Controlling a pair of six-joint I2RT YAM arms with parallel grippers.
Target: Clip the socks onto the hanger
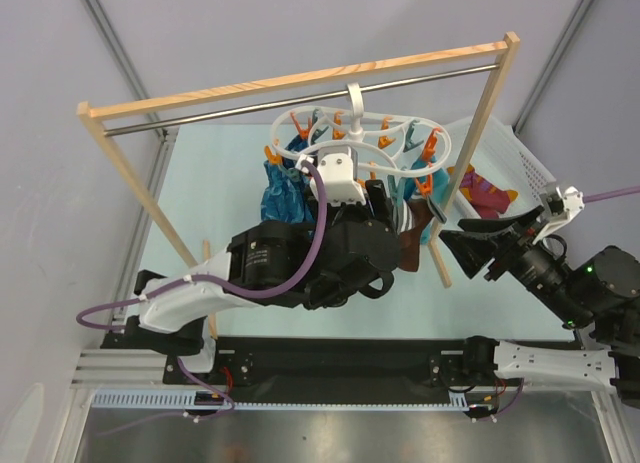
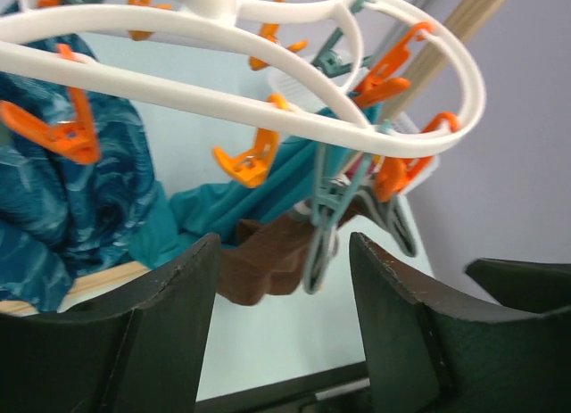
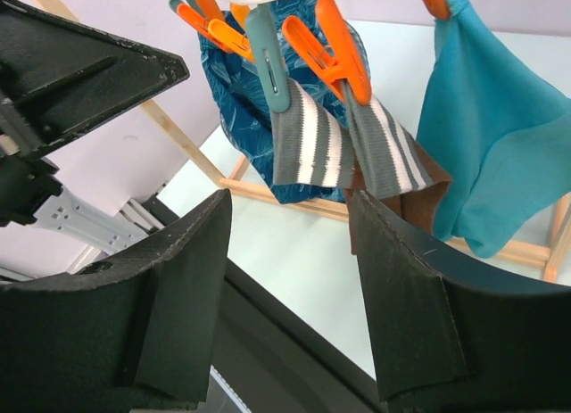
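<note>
The white hanger [image 1: 360, 153] with orange and grey clips hangs from the rack. In the right wrist view a grey-striped brown sock [image 3: 384, 145] hangs beside a grey clip [image 3: 268, 56] and an orange clip [image 3: 352, 65]. My left gripper is open just in front of the hanging grey clip [image 2: 321, 243], whose sock is mostly hidden. My right gripper stands open, below and back from the striped sock, with nothing between its fingers. Teal and blue cloths [image 3: 491, 154] hang from other clips.
The wooden rack [image 1: 290, 78] frames the hanger. A white basket [image 1: 520, 158] with socks stands at the back right. The pale tabletop [image 1: 330, 318] is clear below.
</note>
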